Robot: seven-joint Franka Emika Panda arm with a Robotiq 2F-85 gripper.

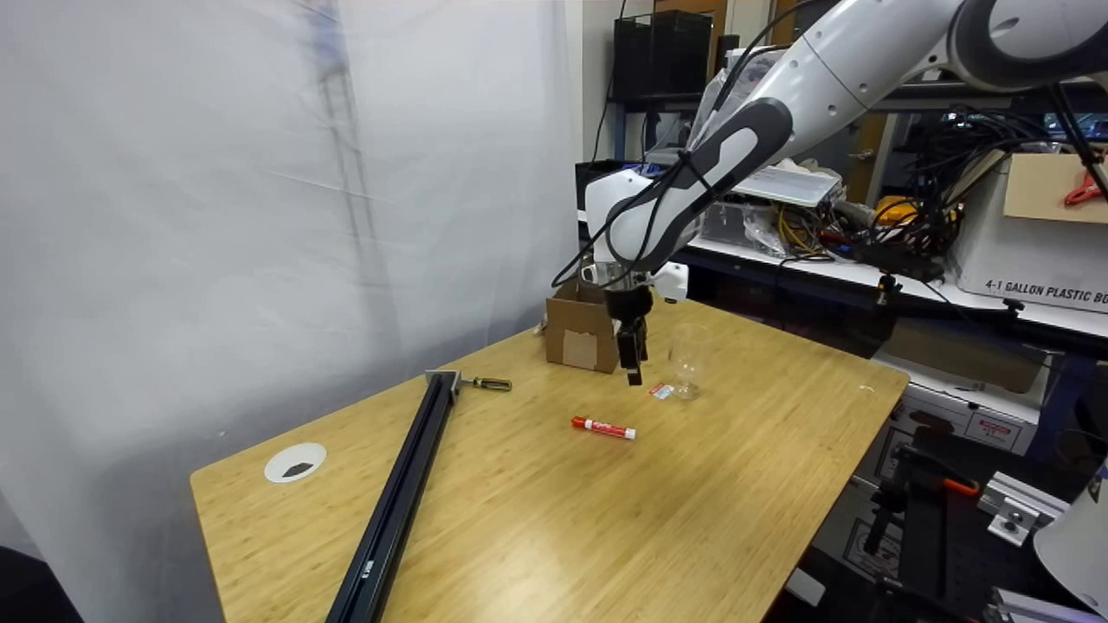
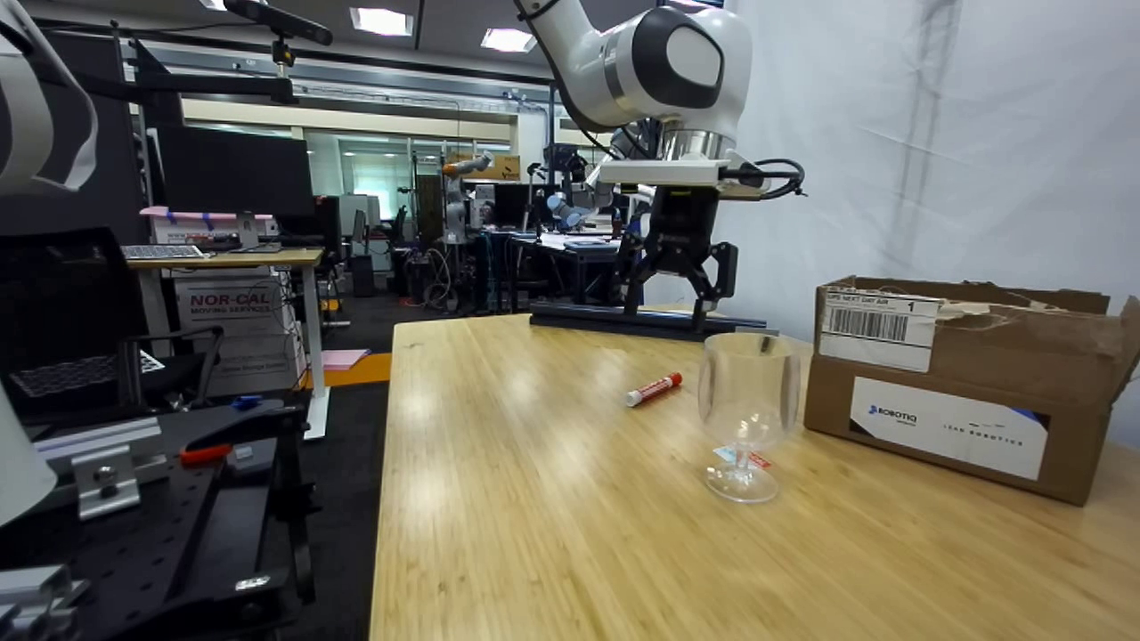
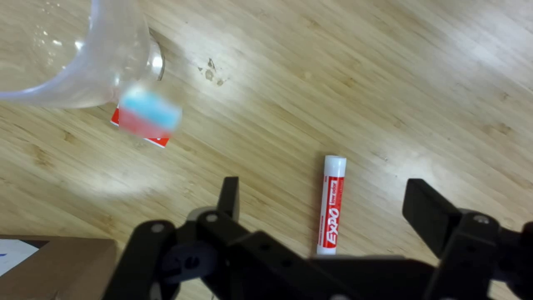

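Observation:
A red and white Expo marker (image 3: pixel 332 205) lies on the wooden table, its white end at the top in the wrist view. My gripper is open above the table, and from the wrist the marker shows between its spread fingers, with its red end hidden behind the gripper body. In exterior view 2 the gripper (image 2: pixel 671 315) hangs clear of the tabletop with nothing between its fingers. A clear stemmed glass (image 2: pixel 748 401) stands upright on the table, closer to that camera than the marker (image 2: pixel 653 389). Beside its foot lies a small red and blue packet (image 1: pixel 661 391).
An open cardboard box (image 2: pixel 962 374) stands near the curtain side, close to the glass. A long black rail (image 1: pixel 405 493) lies along the table, with a screwdriver (image 1: pixel 488 383) near its end. Bare tabletop (image 1: pixel 717 498) extends in front of the marker.

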